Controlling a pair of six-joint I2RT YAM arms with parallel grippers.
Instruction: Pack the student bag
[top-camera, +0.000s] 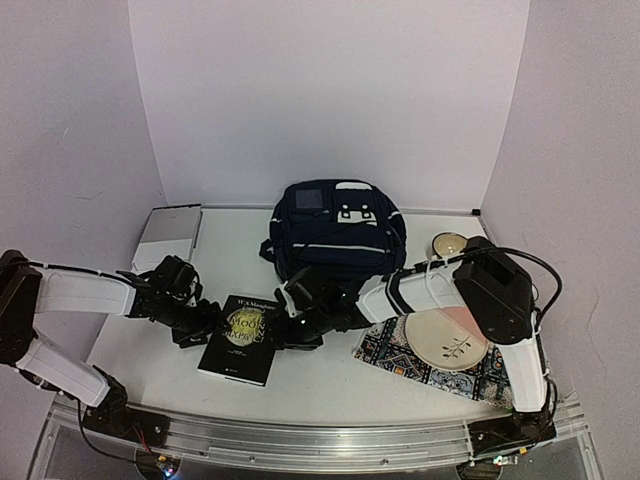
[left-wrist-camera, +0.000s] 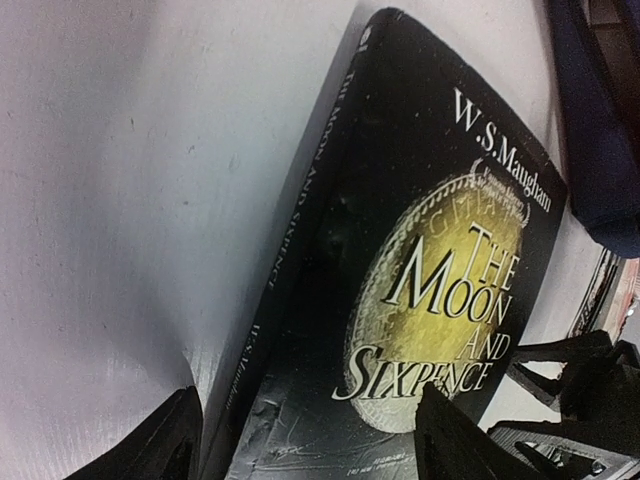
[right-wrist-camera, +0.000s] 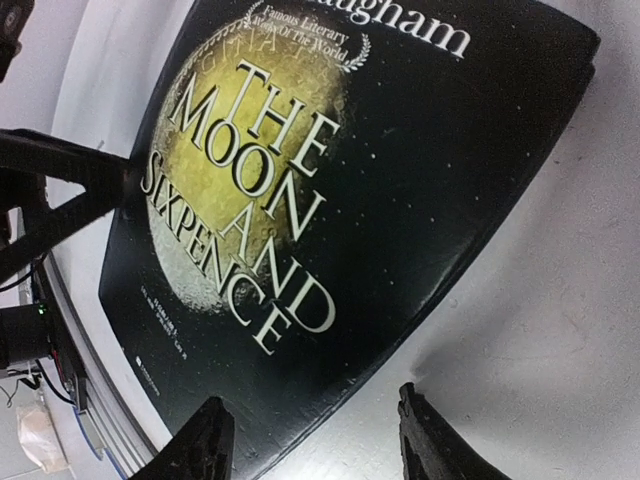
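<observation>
A black book (top-camera: 238, 343) with a yellow moon cover lies flat on the white table. At its spine side, my left gripper (top-camera: 205, 325) is low; in the left wrist view its fingers are open, the spine edge running between the fingers. On the opposite side my right gripper (top-camera: 284, 333) hovers by the other long edge. The right wrist view shows its fingers (right-wrist-camera: 208, 440) apart, one over the cover and one over bare table. Neither gripper is closed on the book (right-wrist-camera: 330, 240). Behind stands the navy backpack (top-camera: 340, 228), upright.
A grey flat case (top-camera: 170, 223), like a laptop, rests at the back left. To the right, a patterned mat (top-camera: 385, 352) bears a plate (top-camera: 440, 350), with a small bowl (top-camera: 449, 243) behind, partly hidden by the right arm. Table in front of the book is clear.
</observation>
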